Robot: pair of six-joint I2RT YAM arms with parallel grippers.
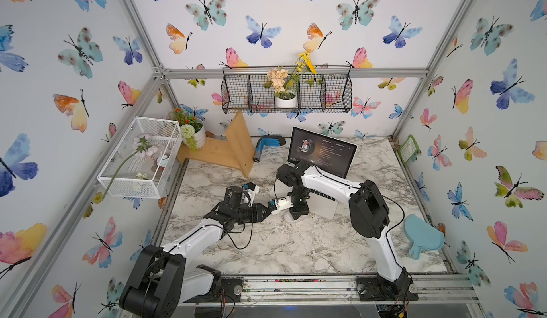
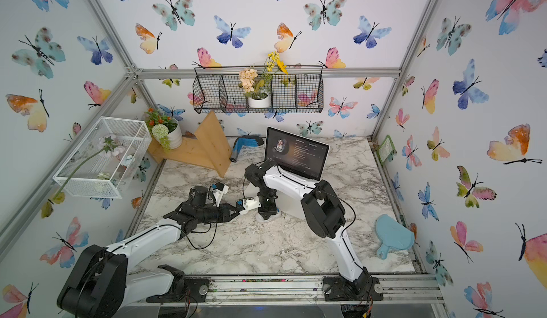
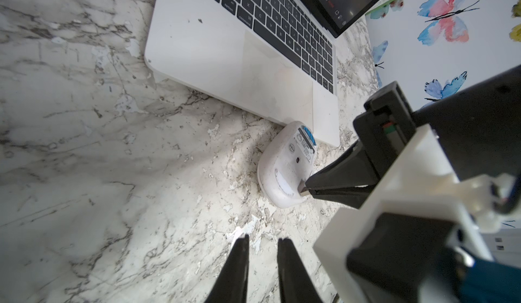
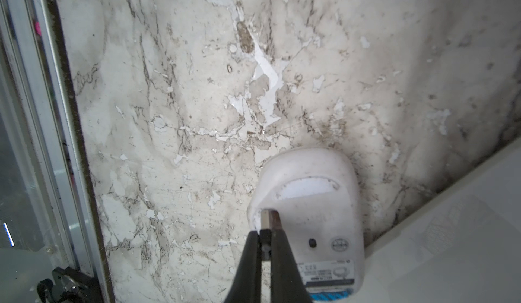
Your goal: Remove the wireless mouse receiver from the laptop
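Note:
The laptop [image 1: 322,150] stands open on the marble table. Beside its front edge lies a white mouse [image 3: 282,161], turned underside up in both wrist views. My right gripper is shut on a small metallic piece, apparently the receiver [image 4: 269,218], at a slot in the mouse's underside. My left gripper hovers over the bare table left of the mouse, fingers parted with nothing between them.
A wooden stand [image 1: 236,141] and blue-handled object [image 1: 267,142] are at the back, a white wire basket [image 1: 114,179] on the left, a teal board [image 1: 424,235] at the right. The table's front left is clear.

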